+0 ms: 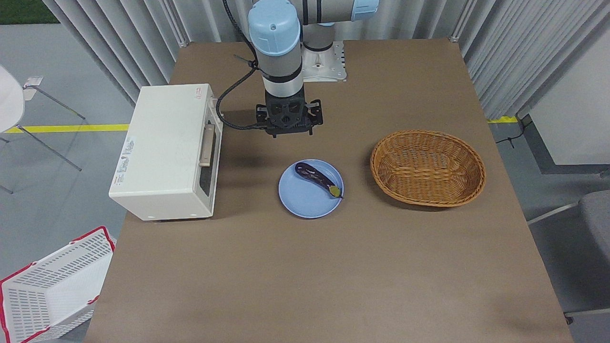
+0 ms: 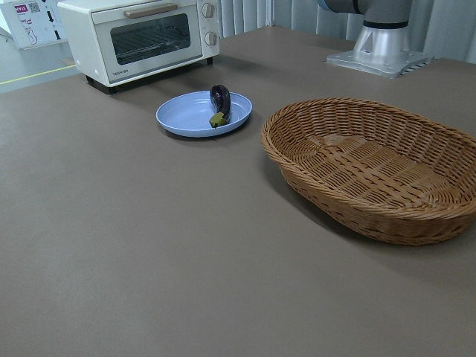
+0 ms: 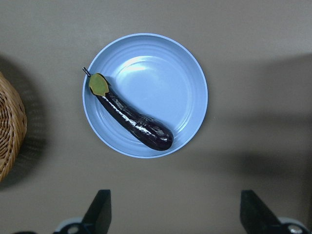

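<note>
A dark purple eggplant with a green cap lies diagonally on a round blue plate in the middle of the table; the left view shows the eggplant on the plate too. My gripper hangs above the table, behind the plate in the front view. In the wrist view its two fingers are wide apart at the bottom edge, open, with nothing between them, and the whole eggplant is visible on the plate.
A white toaster oven stands left of the plate, door closed. An oval wicker basket sits to the right. The front part of the table is clear.
</note>
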